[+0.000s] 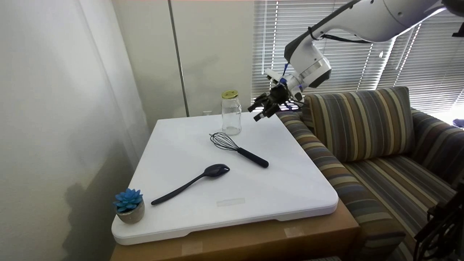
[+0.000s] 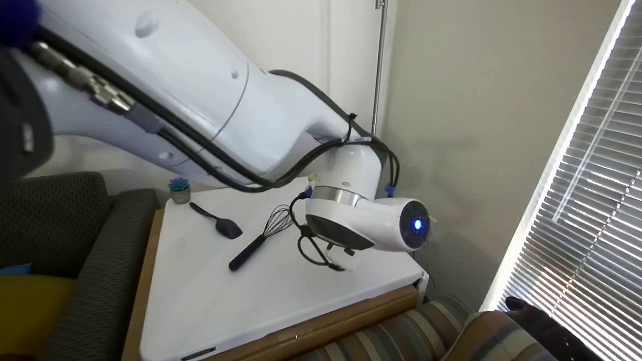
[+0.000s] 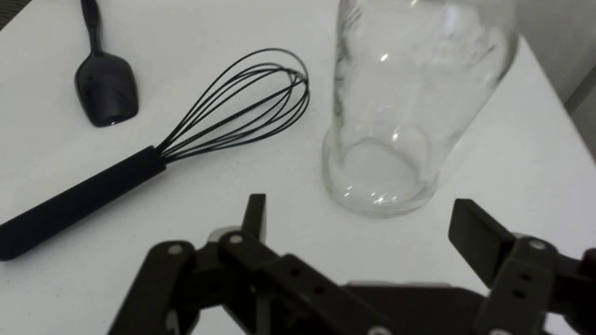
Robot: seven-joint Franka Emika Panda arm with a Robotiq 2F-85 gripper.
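A clear glass jar (image 1: pixel 231 115) with a gold lid (image 1: pixel 229 94) stands upright at the back of the white table. In the wrist view the lower part of the jar (image 3: pixel 391 111) shows ahead of my gripper, while its lid is out of frame. The gripper is open, fingers wide apart, with bare tabletop visible between them. In exterior view 1 the gripper (image 1: pixel 253 114) hangs just right of the jar, apart from it. In exterior view 2 the arm hides the gripper and most of the jar.
A black whisk (image 1: pixel 239 150) lies in front of the jar. Nearer the front left are a dark spoon (image 1: pixel 191 183) and a blue succulent in a pot (image 1: pixel 129 206). The wall is close behind the table (image 1: pixel 287 187); a striped armchair (image 1: pixel 361 126) adjoins its right side.
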